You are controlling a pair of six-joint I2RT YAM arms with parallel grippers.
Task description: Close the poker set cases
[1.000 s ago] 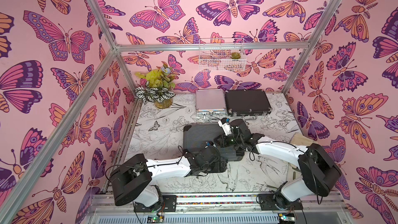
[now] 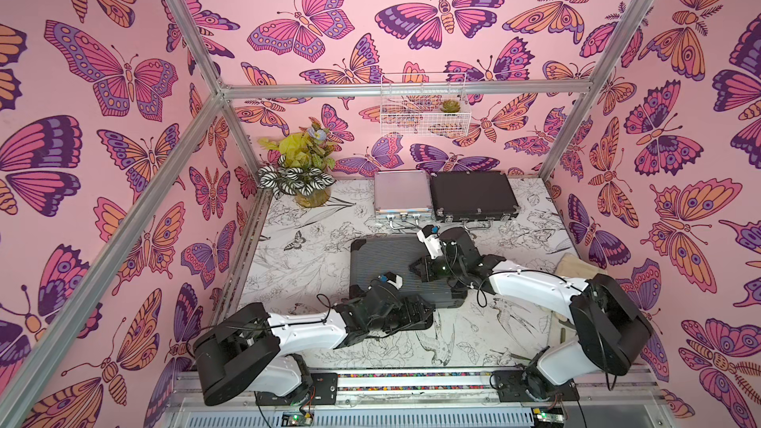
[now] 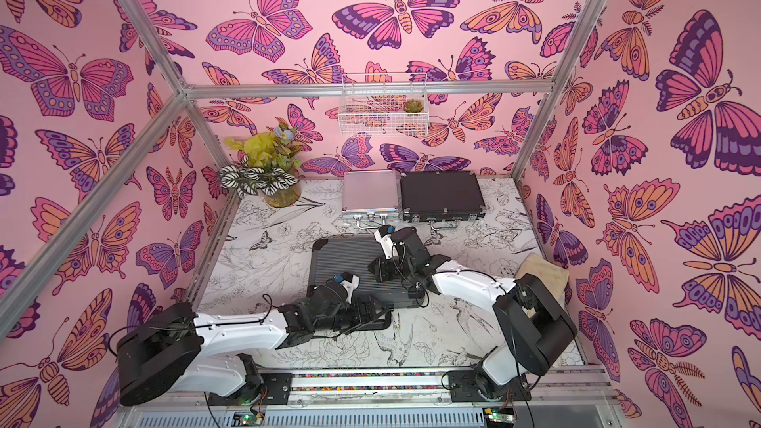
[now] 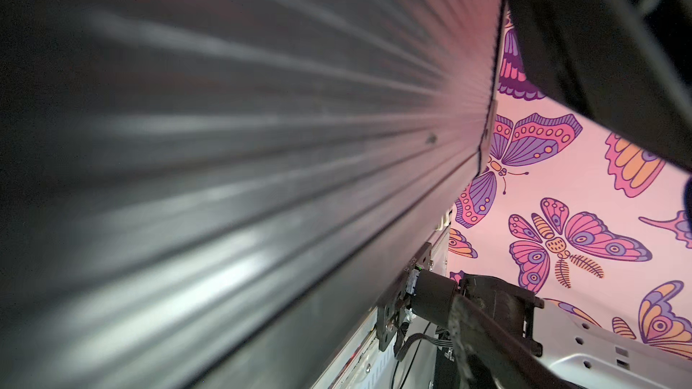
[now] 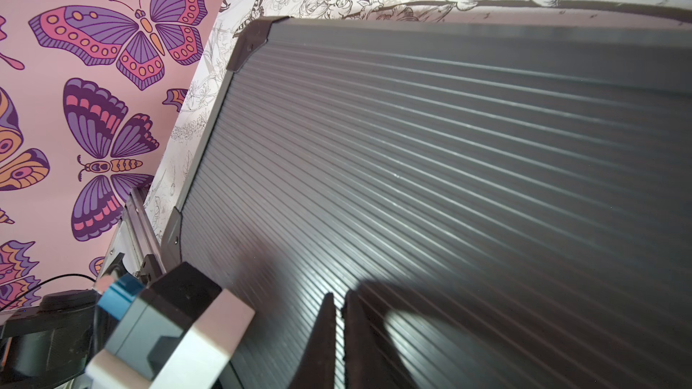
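A dark grey ribbed case point(image 2: 386, 253) lies flat mid-table; its lid point(image 5: 432, 173) looks down in the right wrist view. My right gripper is over the lid, its narrow fingertips close together and nothing clear between them. At the case's near edge is my left gripper point(image 2: 418, 315), open. Ribbed surface fills most of the left wrist view, with a dark finger point(image 4: 605, 50) at upper right; the near edge is mostly hidden by the arm. Behind stand a shut silver-pink case point(image 2: 402, 190) and a shut black case point(image 2: 474, 192).
A potted plant point(image 2: 305, 170) stands at the back left. A beige cloth point(image 2: 577, 267) lies at the right edge, partly under the right arm. Bare table shows left of the ribbed case, and a wire basket point(image 2: 424, 115) hangs on the back wall.
My left arm has drawn back left and turned at the wrist near the case's front edge. The right arm and the cases have not visibly moved.
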